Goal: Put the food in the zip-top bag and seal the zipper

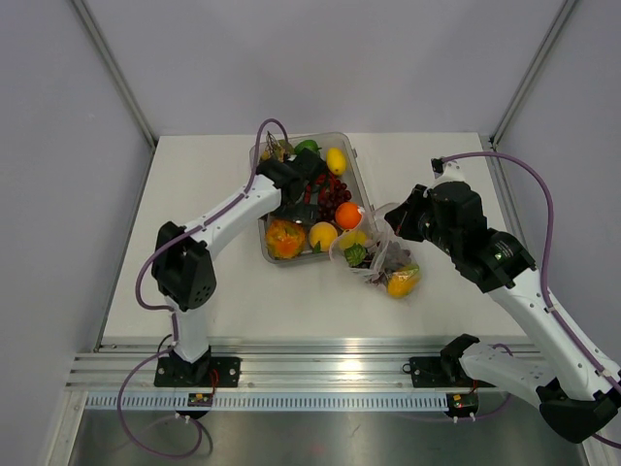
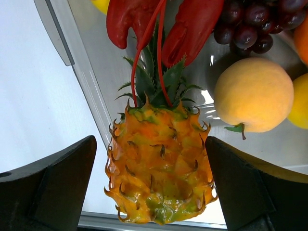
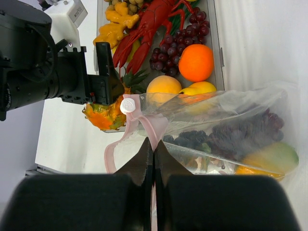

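Note:
In the left wrist view an orange spiky pineapple [image 2: 159, 168] lies between the spread fingers of my open left gripper; contact with them cannot be made out. From above, this gripper [image 1: 299, 212] hangs over the left part of the grey tray [image 1: 310, 260], behind the pineapple [image 1: 285, 238]. My right gripper is shut on the pinkish zip edge of the clear bag [image 3: 231, 103]. Dark grapes [image 3: 240, 134] and a yellow-green mango [image 3: 272, 159] show inside the bag, which lies against the tray's front right corner.
In the tray are a red lobster [image 3: 159, 21], grapes [image 3: 180, 48], an orange [image 3: 196, 62], a peach [image 3: 163, 87] and a yellow fruit [image 1: 336, 161]. White table [image 1: 223, 301] is clear in front of the tray and to its left.

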